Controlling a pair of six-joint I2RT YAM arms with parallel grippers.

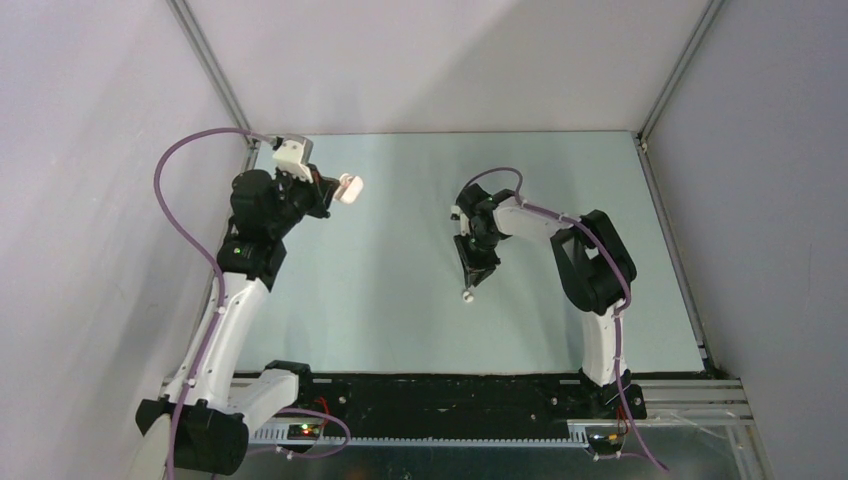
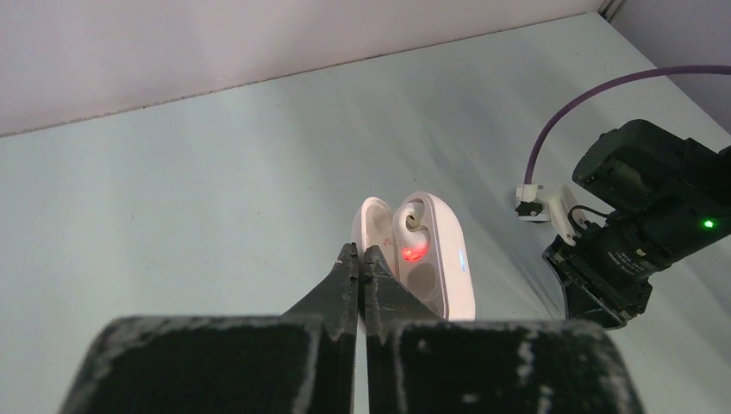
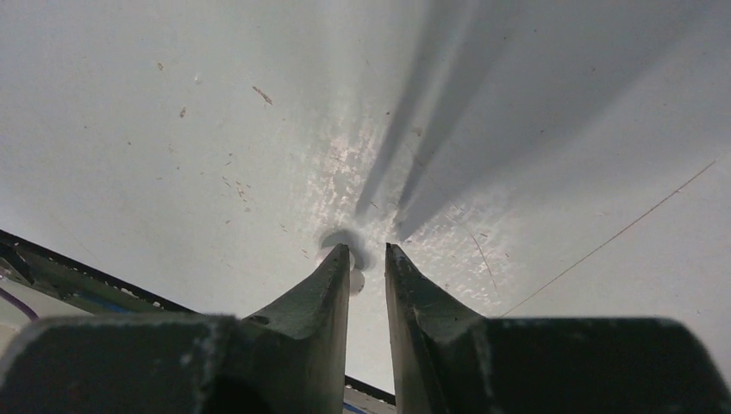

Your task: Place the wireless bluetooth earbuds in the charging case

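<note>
The white charging case (image 2: 455,259) stands with its lid open at the tips of my left gripper, whose shut fingers pinch its thin lid edge. One slot holds what looks like an earbud (image 2: 415,216) above a red glow; the other slot appears empty. In the top view the case (image 1: 348,188) sits off the end of the left gripper (image 1: 331,191). A loose white earbud (image 1: 468,296) lies on the table by my right gripper (image 1: 472,286). In the right wrist view this gripper is part open, and its left finger partly hides the earbud (image 3: 357,282).
Pale table surface (image 1: 400,290) lies bare between the arms. A dark trough (image 1: 440,405) runs along its front edge. Pale walls close in the back and both sides. Purple cables loop from both arms.
</note>
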